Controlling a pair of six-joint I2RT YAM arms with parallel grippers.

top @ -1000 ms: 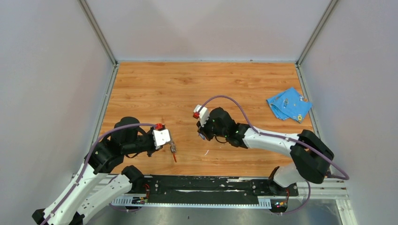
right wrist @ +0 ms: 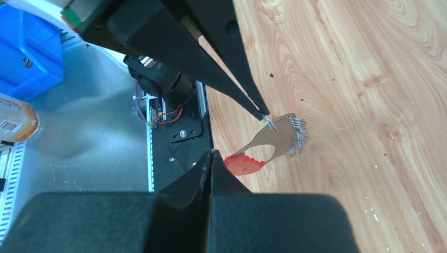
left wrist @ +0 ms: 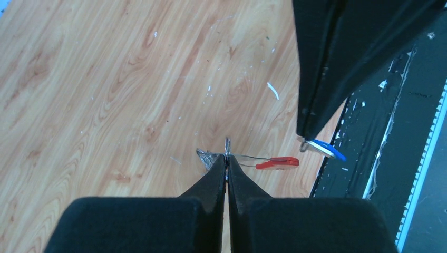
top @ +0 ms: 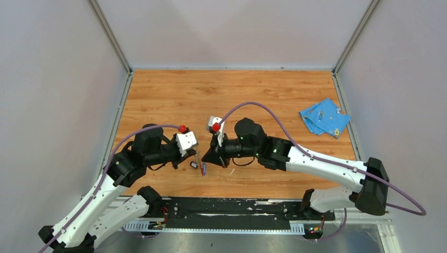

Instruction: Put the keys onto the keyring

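Observation:
My left gripper is shut on a thin silver piece, which also shows at its fingertips in the right wrist view. My right gripper faces it from the right; in the left wrist view a blue-and-silver piece (left wrist: 329, 150) sits at its tip, largely hidden in its own wrist view. Below both hangs a flat metal piece (right wrist: 282, 134) with a red grip (right wrist: 245, 165) and a bunch of silver wire, from my left gripper, over the wood near the front edge. I cannot tell which pieces are keys or the ring.
A folded blue cloth (top: 324, 117) lies at the back right of the wooden table (top: 226, 89). The middle and back are otherwise clear. A dark metal rail (top: 232, 208) runs along the front edge. Walls bound the sides and back.
My right gripper has moved left toward the left one, with the blue piece at its tip. The left gripper has risen slightly up and right in the top view since a second ago.

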